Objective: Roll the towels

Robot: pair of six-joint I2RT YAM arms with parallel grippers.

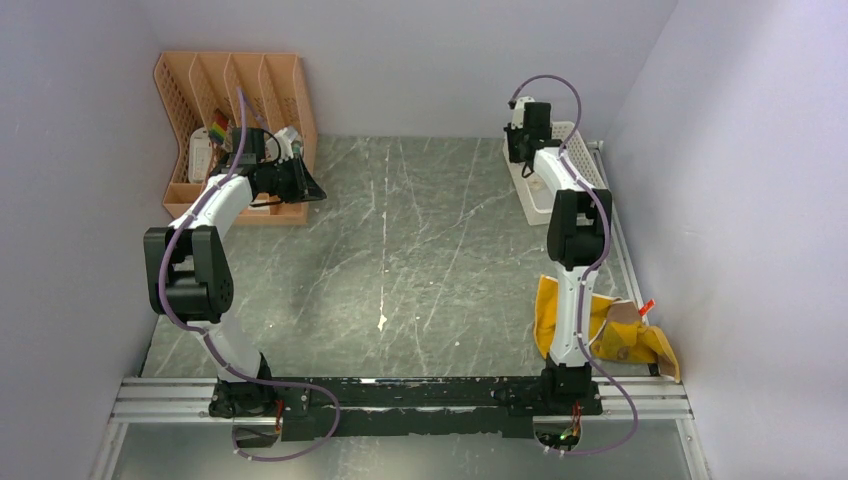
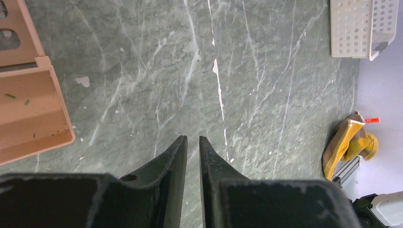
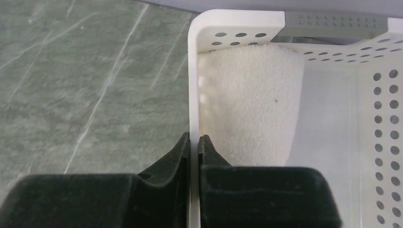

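Observation:
A white perforated basket (image 1: pixel 541 216) stands at the back right of the table. In the right wrist view a white fluffy towel (image 3: pixel 252 99) lies inside it, against its left wall. My right gripper is shut on the rim of that basket (image 3: pixel 193 90), one finger on each side of the wall. At the left, beside the tan organizer, my left gripper (image 1: pixel 322 195) hangs above the table. Its fingers (image 2: pixel 177 161) stand a little apart with bare table between them. A crumpled yellow towel (image 1: pixel 620 340) lies at the front right, partly hidden by my right arm.
A tan organizer (image 1: pixel 285 90) with upright dividers stands at the back left; it holds a white item (image 1: pixel 200 152) and other small things. The wide grey table (image 1: pixel 400 260) between the arms is clear. Walls border the left, back and right.

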